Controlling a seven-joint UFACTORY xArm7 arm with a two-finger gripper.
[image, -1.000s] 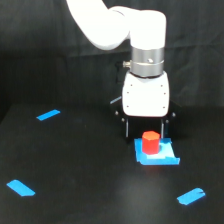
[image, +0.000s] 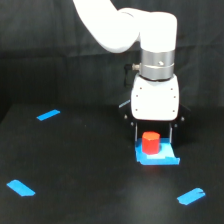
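Note:
A small red block (image: 151, 144) rests on or over a light blue square (image: 168, 158) on the dark table, right of centre. My gripper (image: 154, 128) points down from the white arm, just above and behind the block in this view. Its dark fingers look spread, one on each side of the block's upper part, with a gap to it. Their tips are hard to make out against the black background, and whether they touch anything cannot be seen.
Strips of blue tape lie on the table: at the back left (image: 48, 115), front left (image: 20, 188) and front right (image: 190, 196). The table's left and middle are otherwise bare.
The arm and gripper have moved a little to the right, now more centred over the red block. Block and blue square look unmoved.

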